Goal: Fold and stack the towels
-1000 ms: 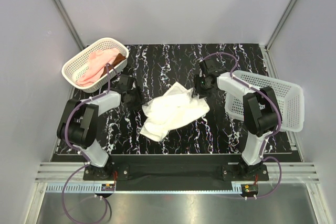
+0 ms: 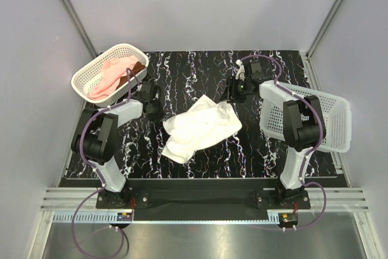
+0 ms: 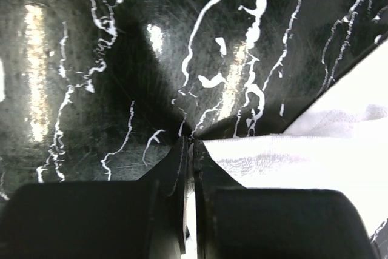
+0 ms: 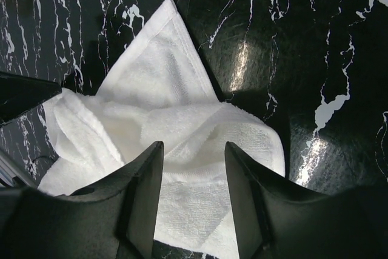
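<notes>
A crumpled white towel [image 2: 200, 127] lies across the middle of the black marble table, one pointed corner flat toward the back. My left gripper [image 2: 159, 117] is at its left end; in the left wrist view the fingers [image 3: 160, 210] are shut on the towel's hemmed edge. My right gripper [image 2: 228, 95] is above the towel's upper right part, open; the right wrist view shows its fingertips [image 4: 236, 154] apart, with folds of the towel [image 4: 188, 137] below them.
A white basket [image 2: 85, 74] with a pink towel [image 2: 109, 77] and brown cloth stands at the back left. An empty white basket [image 2: 336, 113] is on the right. The table's back middle [image 2: 188, 71] is clear.
My right gripper has risen and shifted slightly back and right, away from the towel's fold. My left gripper has shifted slightly at the towel's left edge.
</notes>
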